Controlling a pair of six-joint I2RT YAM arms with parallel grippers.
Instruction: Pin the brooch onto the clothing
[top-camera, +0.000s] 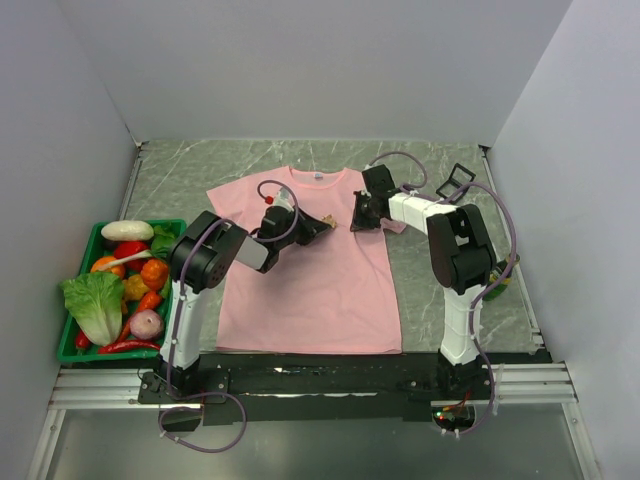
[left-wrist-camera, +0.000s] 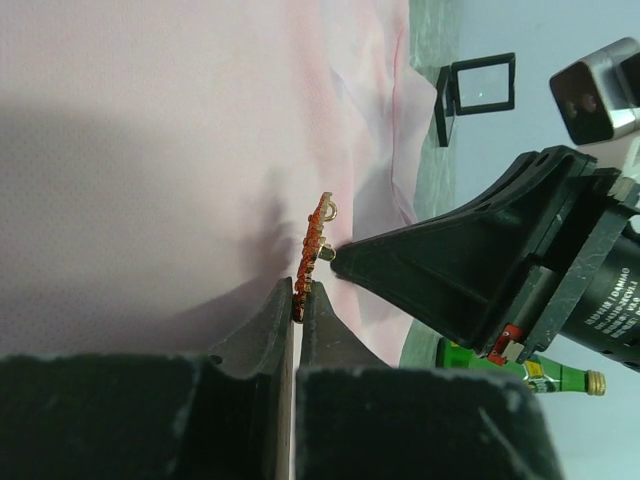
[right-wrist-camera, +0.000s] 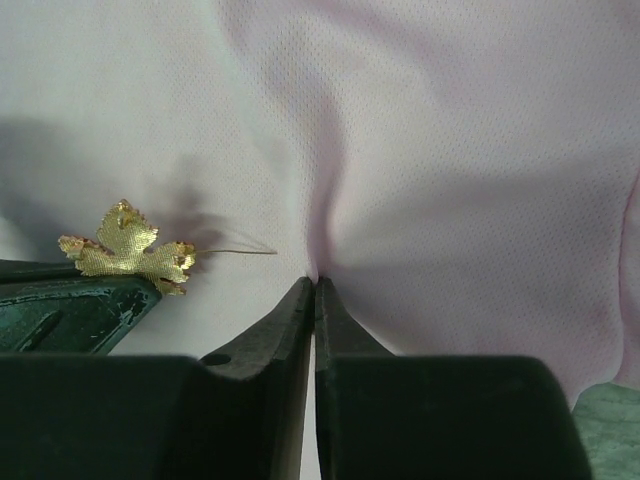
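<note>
The pink shirt lies spread flat on the table. Gold and leaf-shaped, the brooch is held by my left gripper, which is shut on it over the chest. Its thin pin sticks out toward the right, clear of the fingers, and ends short of a raised fold of the shirt. At the lower end of that fold, my right gripper has its fingertips together with cloth pinched between them. In the top view my right gripper stands just right of the brooch.
A green basket of vegetables stands at the left. At the right back lies an open black box, and a green bottle is at the right side. The shirt's lower half is clear.
</note>
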